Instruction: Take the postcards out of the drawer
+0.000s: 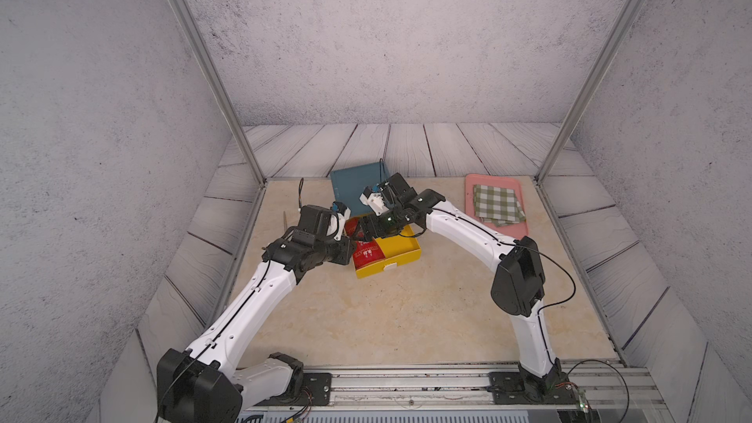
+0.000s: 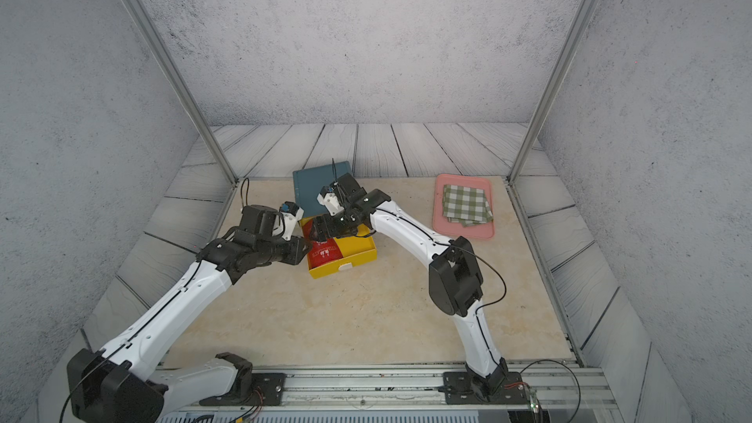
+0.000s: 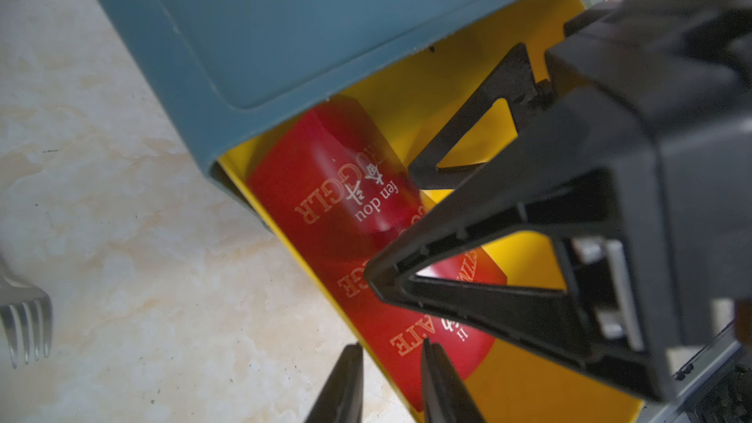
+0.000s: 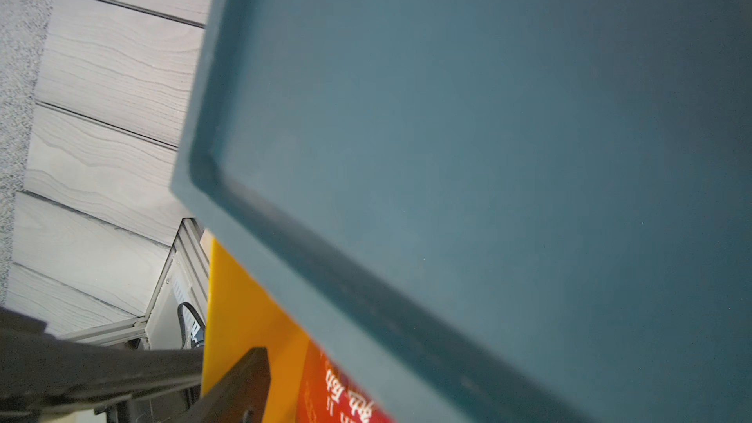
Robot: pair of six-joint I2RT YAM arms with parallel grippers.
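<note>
Red postcards (image 3: 313, 180) with white and gold lettering lie along the left side of the yellow drawer (image 1: 403, 250); the far part bows upward. At the drawer's left wall is my left gripper, its fingers close together on either side of the yellow edge. My right gripper reaches into the drawer from the right, over the cards. Its black fingertips stand apart, with the red surface showing between them; whether they touch it I cannot tell. In the right wrist view only a corner of the red postcards (image 4: 337, 395) shows, the rest hidden.
A teal cabinet top (image 4: 470, 149) overhangs the drawer's back end. On the table left of the drawer lies a fork (image 3: 27, 313). A pink tray (image 1: 496, 180) with a checked cloth (image 1: 497, 205) rests at the far right. The table's front and middle are clear.
</note>
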